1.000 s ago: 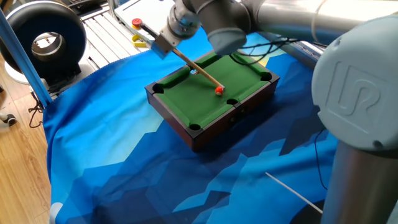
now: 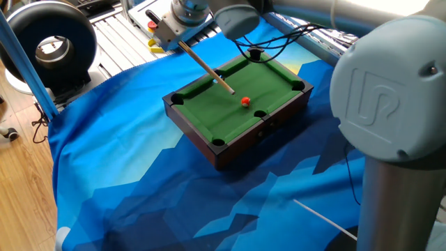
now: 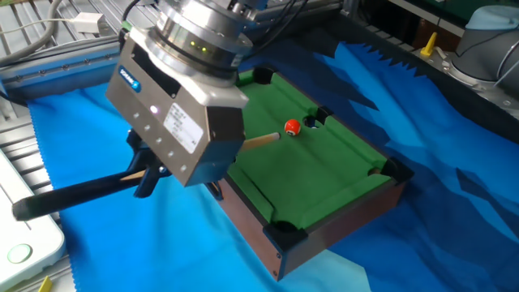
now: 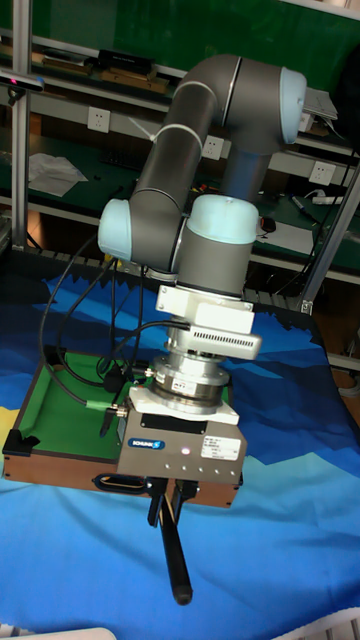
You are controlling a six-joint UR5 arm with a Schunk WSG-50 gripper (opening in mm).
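Note:
A small pool table with green felt point(image 2: 223, 115) and a dark wooden frame lies on the blue cloth. One red-orange ball point(image 2: 245, 102) rests on the felt, close to the middle pocket of one long side point(image 3: 311, 122). My gripper point(image 3: 146, 168) is shut on a cue stick point(image 2: 205, 67), whose black handle point(image 3: 77, 197) sticks out behind the fingers. The cue's pale tip point(image 3: 274, 137) reaches over the felt and points toward the ball, with a short gap between them. In exterior view 3 the arm hides the ball and the cue's front; the handle point(image 4: 177, 565) hangs toward the camera.
Blue patterned cloth point(image 2: 125, 139) around the table is mostly clear. Black cables point(image 2: 282, 42) loop from the arm above the far end. A thin white rod point(image 2: 324, 219) lies near the arm's column. A black ring-shaped object point(image 2: 83, 42) stands at the far left.
My gripper and the cue have drawn back up and to the left in exterior view 1. The tip, earlier at the ball, now stands apart from it. No ball movement shows.

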